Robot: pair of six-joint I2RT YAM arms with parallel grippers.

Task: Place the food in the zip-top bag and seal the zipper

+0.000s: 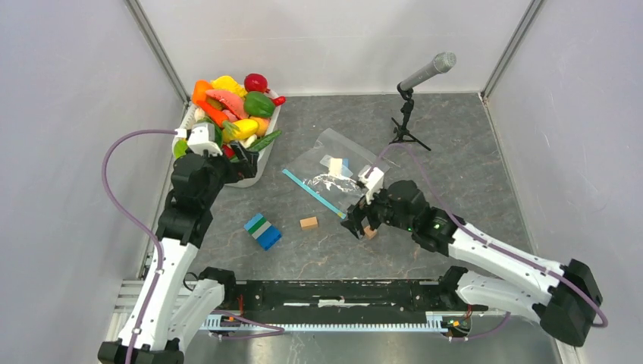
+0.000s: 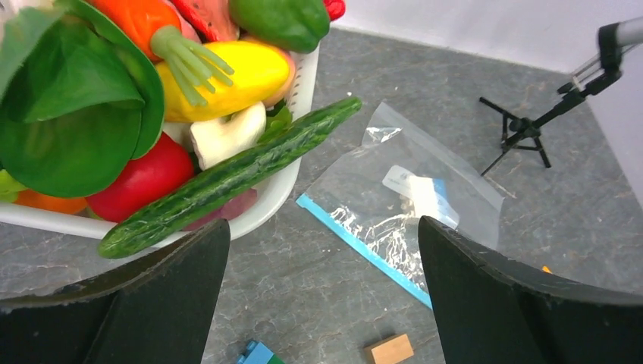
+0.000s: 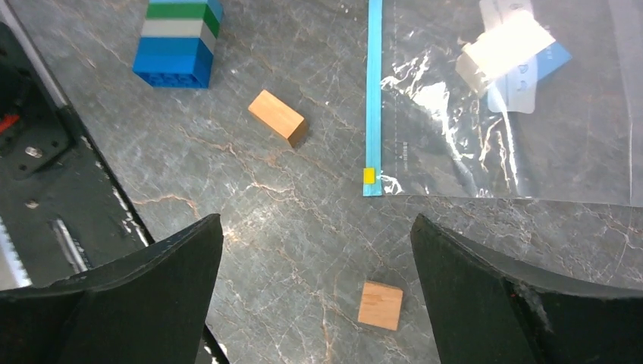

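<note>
Lying flat mid-table is the clear zip top bag (image 1: 311, 161), its blue zipper strip (image 2: 364, 246) running along the edge nearer the front. A yellow slider (image 3: 369, 176) sits at one end of the strip. Inside or on the bag a pale block (image 3: 506, 47) and a blue-and-white card (image 3: 523, 87) show; which cannot be told. Toy food fills the white basket (image 1: 256, 173), with a cucumber (image 2: 235, 178) across its rim. My left gripper, open and empty, hangs by the basket's front corner. The right gripper is open and empty above the table near the slider.
Front left of the bag lies a blue, green and grey brick stack (image 1: 262, 231). Two small wooden blocks lie in front of the bag: one at left (image 1: 308, 223), one at right (image 3: 380, 305). Behind the bag stands a microphone on a tripod (image 1: 408, 114).
</note>
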